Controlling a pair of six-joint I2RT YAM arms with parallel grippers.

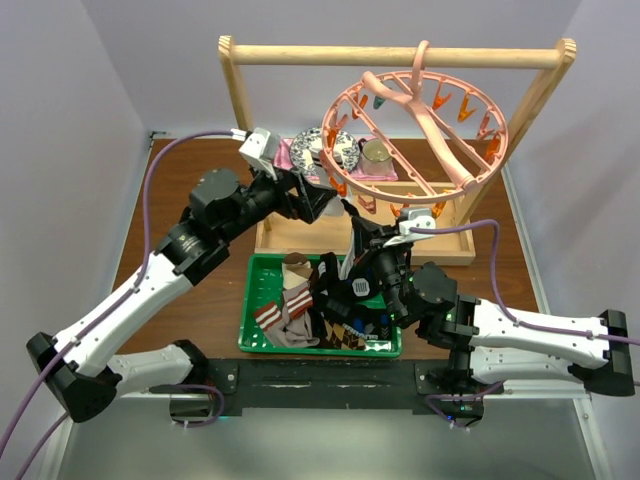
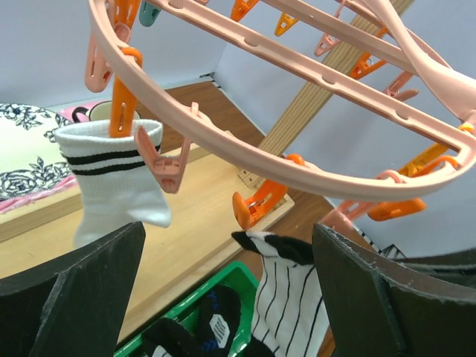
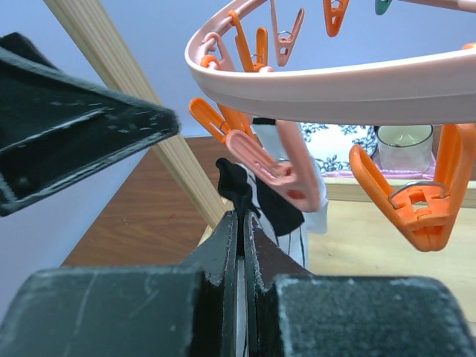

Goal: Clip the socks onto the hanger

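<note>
The pink round hanger point(image 1: 430, 140) with its clips hangs from the wooden rack. In the left wrist view a white sock with black bands point(image 2: 111, 190) hangs in an orange clip point(image 2: 123, 108). My left gripper is open below the ring, empty between its fingers. My right gripper is shut on a black-topped striped sock point(image 3: 234, 182), whose striped body point(image 2: 286, 305) hangs down below an orange clip point(image 2: 260, 204). The sock's top sits just under the clips, apparently not in one.
A green tray point(image 1: 255, 342) of socks lies below the rack. Behind are a patterned plate point(image 1: 310, 145) and a cup point(image 1: 376, 158) on pink cloth. The rack's upright point(image 3: 178, 171) stands beside the hanger.
</note>
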